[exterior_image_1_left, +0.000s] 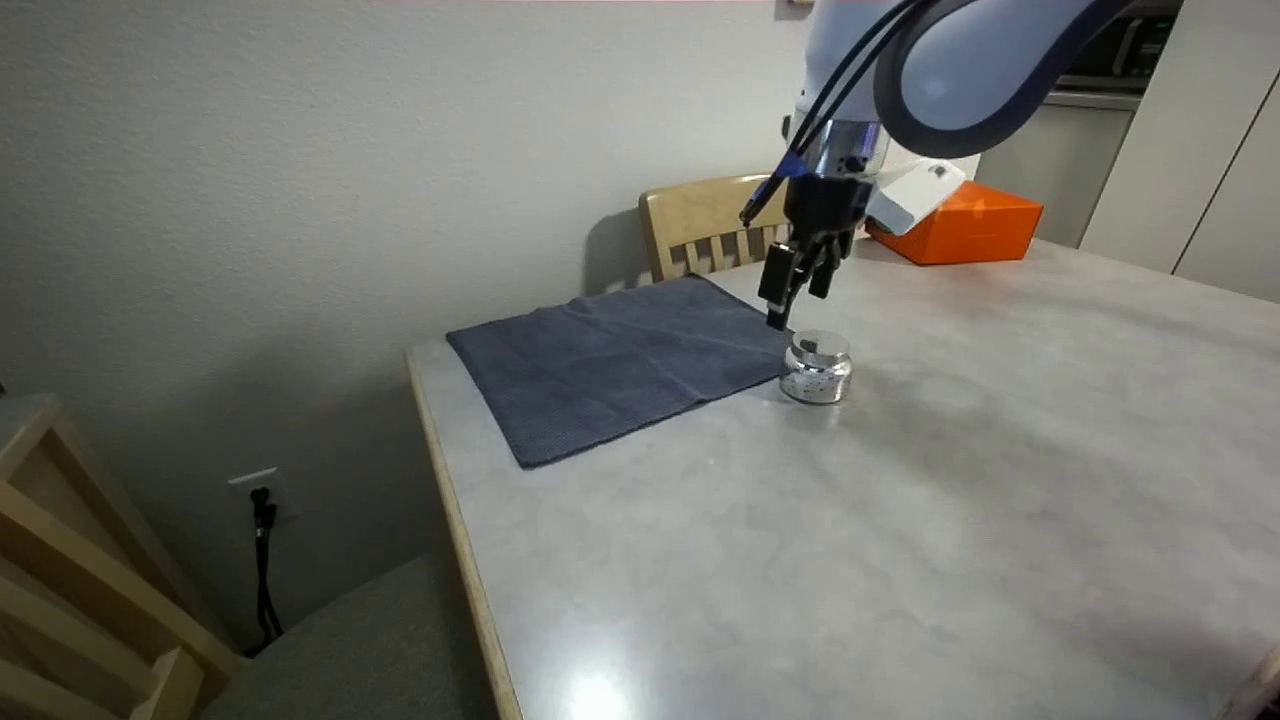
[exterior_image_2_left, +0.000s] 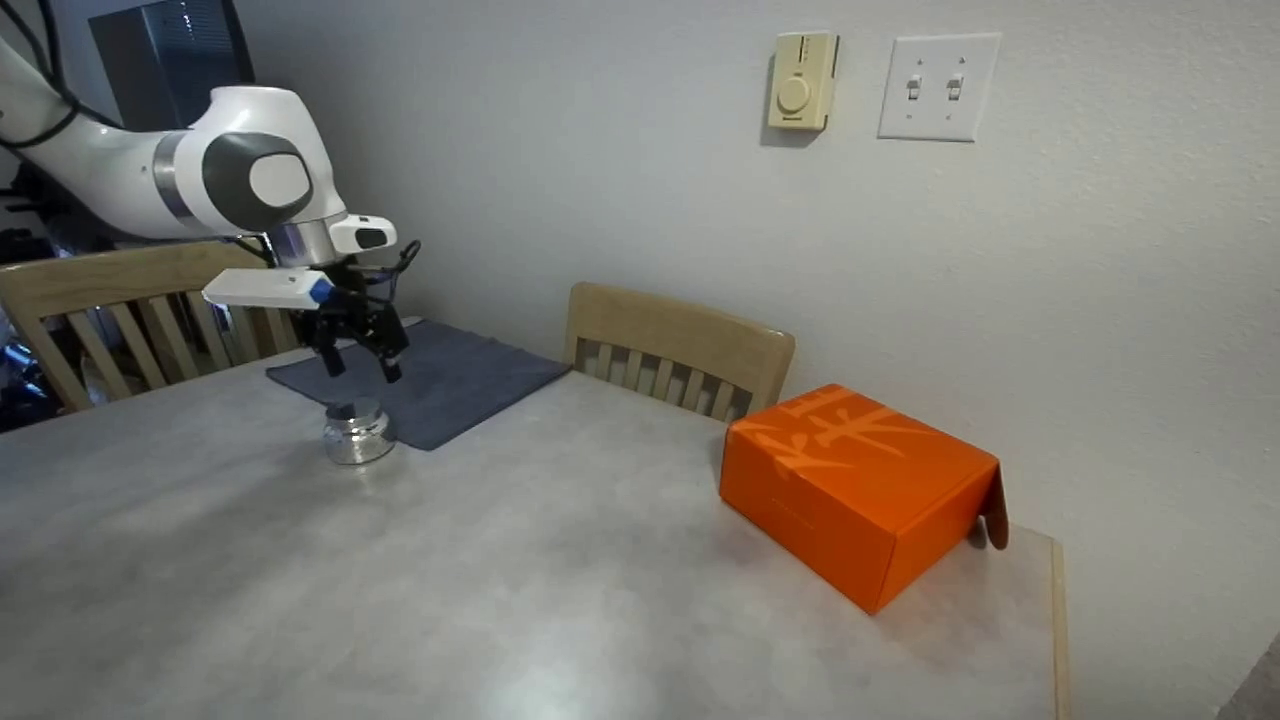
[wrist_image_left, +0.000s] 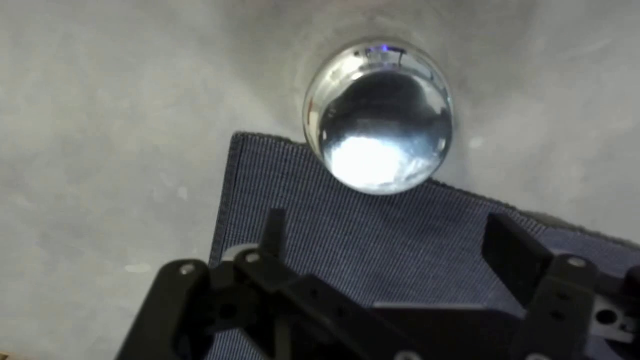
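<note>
A small silvery jar (exterior_image_1_left: 817, 370) with a shiny lid stands upright on the table, right beside the near right corner of the dark blue-grey cloth (exterior_image_1_left: 630, 360). Seen from the wrist, the jar's round lid (wrist_image_left: 384, 129) overlaps the cloth's edge in the picture; whether its base touches the cloth cannot be told. My gripper (exterior_image_1_left: 801, 302) hangs tilted above and a little to the side of the jar, clear of it. Its black fingers are spread wide in the wrist view, where the gripper is open over the cloth with nothing between them.
An orange box (exterior_image_2_left: 858, 480) sits at the table's other end. A wooden chair stands against the table's wall side, another at its left end. Much of the grey tabletop (exterior_image_1_left: 936, 540) is bare.
</note>
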